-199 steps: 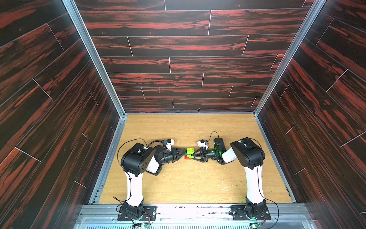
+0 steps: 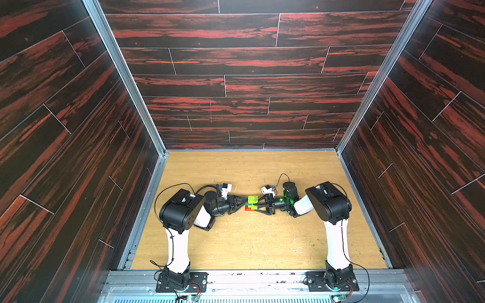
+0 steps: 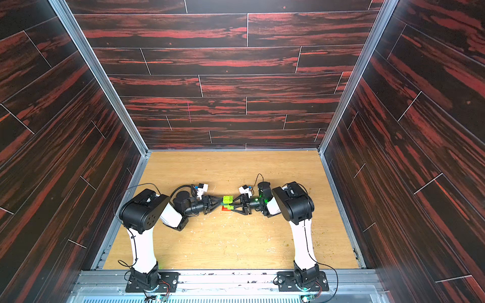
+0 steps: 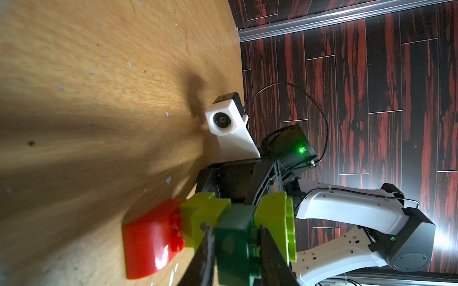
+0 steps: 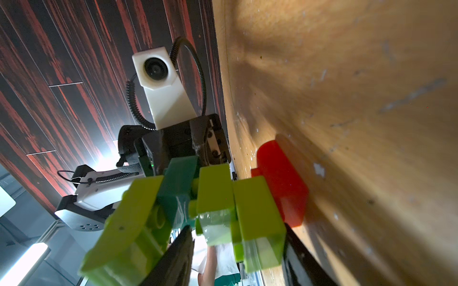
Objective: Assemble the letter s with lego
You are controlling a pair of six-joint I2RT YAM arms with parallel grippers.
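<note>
Between the two arms, at the middle of the table, stands a row of bricks. A red brick (image 4: 150, 243) with one rounded end lies lowest, against the table. Close to its studded face are lime bricks (image 5: 260, 219); whether they are fully pressed onto it, I cannot tell. A dark green brick (image 4: 233, 243) sits past these, and my left gripper is shut on it. Beyond that is a larger lime piece (image 5: 124, 233), uppermost in the row. My right gripper is shut on the lower lime bricks, its fingers (image 5: 303, 259) at both ends of them.
Both grippers face each other very closely, the opposite wrist cameras (image 4: 221, 120) near the bricks. Around them the wooden table (image 2: 272, 242) is bare in front and behind. Dark panelled walls enclose it.
Very little differs. In the top left view a thin darker strip now shows between the upper and lower lime parts, and the right arm has shifted slightly. Both grippers stay at the bricks.
</note>
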